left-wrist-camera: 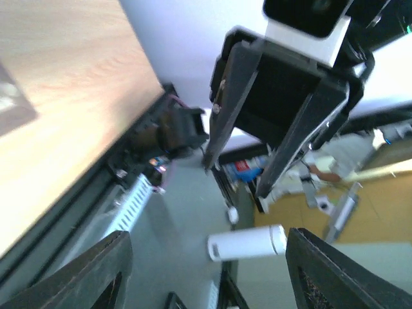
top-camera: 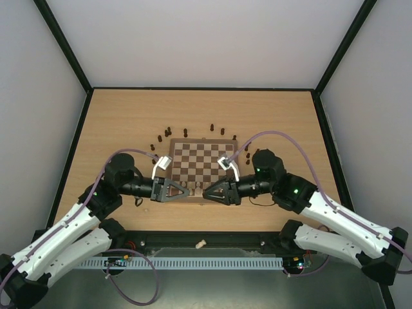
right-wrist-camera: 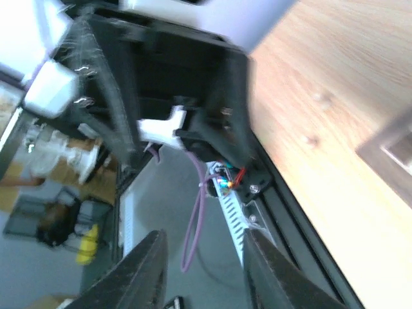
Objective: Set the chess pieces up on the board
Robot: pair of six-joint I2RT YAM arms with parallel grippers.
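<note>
The chessboard lies mid-table, light pieces along its near side and dark pieces scattered on the table around it. My left gripper and right gripper face each other over the board's near part. The left fingers stand open with nothing visible between them; so do the right fingers, blurred in the right wrist view. A single pale piece appears below the table's front edge in the top view.
The table's front rail borders a lower grey area. Bare wood is free at the back. Both arms take up the front left and right, with hanging cables beside them.
</note>
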